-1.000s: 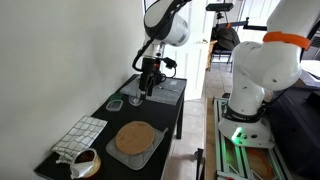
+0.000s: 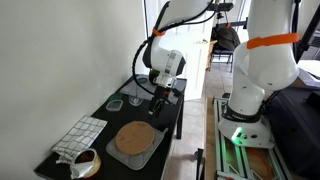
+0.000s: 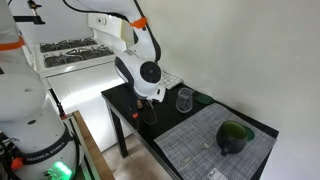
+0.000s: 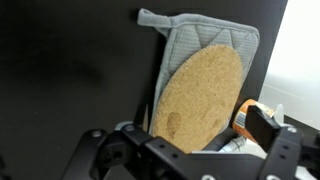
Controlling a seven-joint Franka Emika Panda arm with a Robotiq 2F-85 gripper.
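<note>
My gripper [image 2: 159, 102] hangs over the dark table and stands open, with nothing seen between its fingers. In the wrist view, its fingers [image 4: 128, 138] stand wide apart at the bottom. Beyond them lies a round brown cork-like disc [image 4: 203, 92] on a grey pad with a loop [image 4: 232, 35]. From the first exterior side, the disc [image 2: 135, 136] lies on the table towards the camera from the gripper. In the second exterior view the gripper [image 3: 146, 107] covers that part of the table.
A drinking glass [image 3: 184, 99], a green lid [image 3: 205, 99] and a dark green pot-like vessel [image 3: 234, 136] stand on the far side, by a grey mat [image 3: 195, 151]. A checked cloth [image 2: 79, 137] and a round white container [image 2: 83, 163] lie along the wall side. Bare dark table surrounds the gripper.
The arm has come down, bringing my gripper lower towards the table. The disc, pad, cloth and container have stayed in place.
</note>
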